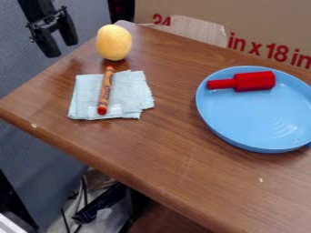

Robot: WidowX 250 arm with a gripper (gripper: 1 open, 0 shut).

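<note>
My black gripper (55, 41) hangs at the top left, off the table's back-left edge, left of a yellow oval object (115, 42). Its fingers stand apart with nothing visible between them. An orange stick (105, 89) lies across a folded pale cloth (131, 100). On the right, a blue plate (253, 121) holds a red rolling pin (253, 80).
The wooden table (170, 173) has clear room in its middle and front. A large cardboard box (243, 20) stands along the back. Cables and dark items lie below the table at the lower left.
</note>
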